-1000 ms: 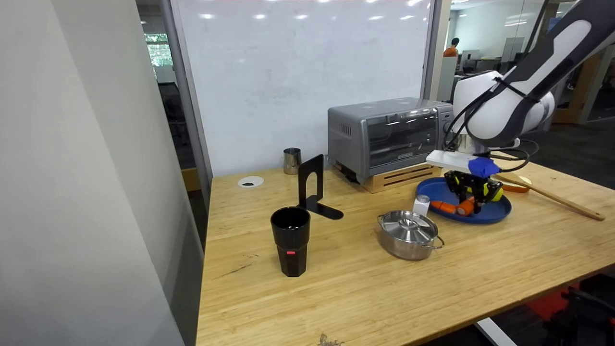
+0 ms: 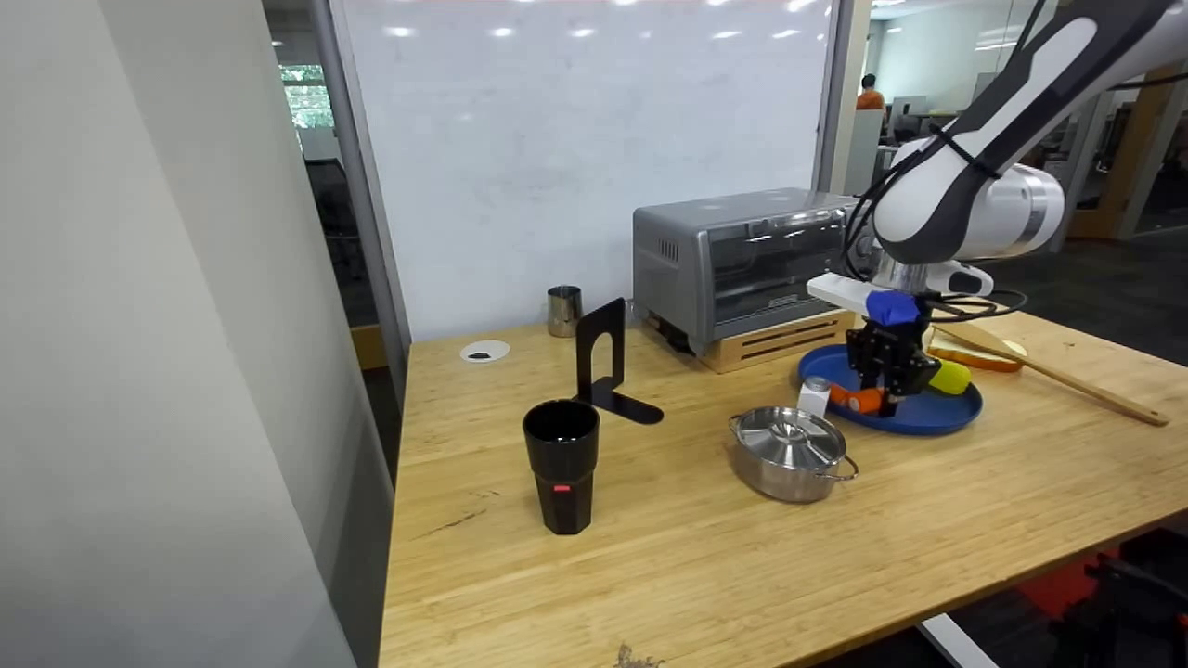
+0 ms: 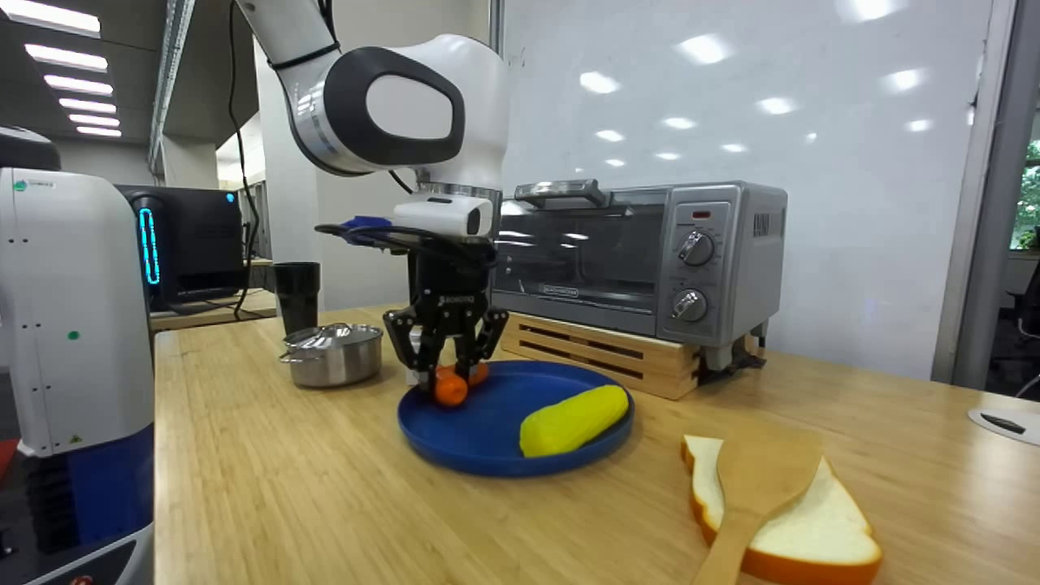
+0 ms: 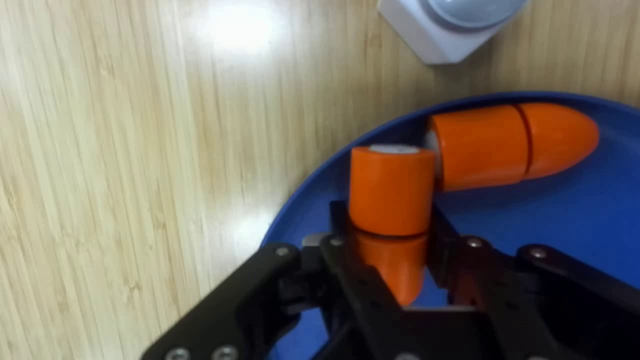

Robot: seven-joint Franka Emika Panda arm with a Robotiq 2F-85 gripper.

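Observation:
Between the fingers of my gripper is an orange carrot piece [image 4: 393, 186], its pale cut end facing up the wrist view; the fingers are shut on it. It is low at the edge of the blue plate [image 3: 507, 468]; whether it touches the plate cannot be told. Against its upper right side in the wrist view is a second carrot piece [image 4: 480, 144] with a rounded tip, lying in the plate by the rim. A yellow, corn-like piece [image 3: 575, 419] rests on the plate's other side.
Beside the plate stand a small white shaker [image 2: 814, 396] and a lidded steel pot [image 2: 790, 451]. The toaster oven [image 2: 757, 262] is behind. A wooden spatula [image 3: 765, 468] lies over a bread slice [image 3: 819, 526]. Open table lies left, around the black cup [image 2: 562, 462].
My gripper has shifted left in exterior view 1, toward the shaker, and the carrot piece at its fingers has moved left with it. The plate has shifted slightly left.

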